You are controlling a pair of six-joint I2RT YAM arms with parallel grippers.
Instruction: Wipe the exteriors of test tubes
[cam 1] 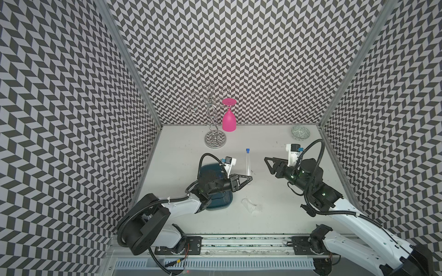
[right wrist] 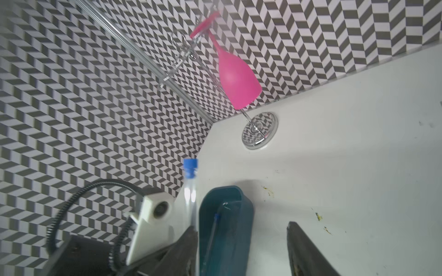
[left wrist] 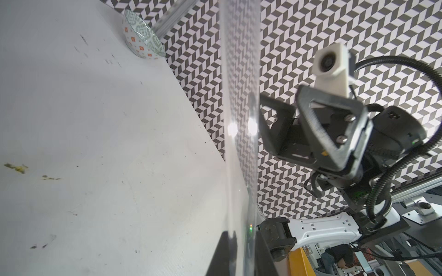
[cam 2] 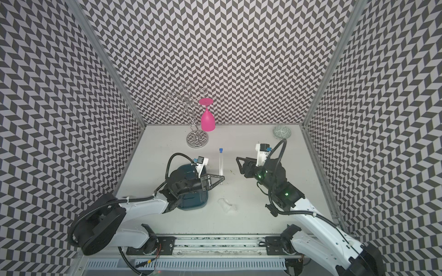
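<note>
A clear test tube [cam 1: 248,163] with a blue cap stands upright, its lower end in my left gripper [cam 1: 251,177], which is shut on it. In the left wrist view the tube [left wrist: 241,138] rises from between the blurred fingers. To its right, my right gripper [cam 1: 267,164] is open and empty, clear of the tube. The right wrist view has the open right gripper with the dark blue tray and bare table showing between its fingers and the capped tube [right wrist: 190,188] off to the left. A crumpled, whitish, see-through piece [cam 1: 251,205], perhaps a wipe, lies on the table in front.
Beneath the left arm sits a dark blue tray [right wrist: 246,230]; another blue-capped tube [right wrist: 211,239] lies in it. At the back stand a metal rack [cam 1: 215,139] with a pink goblet [cam 1: 229,120] hanging, and a patterned bowl [cam 1: 300,132]. The table's middle is clear.
</note>
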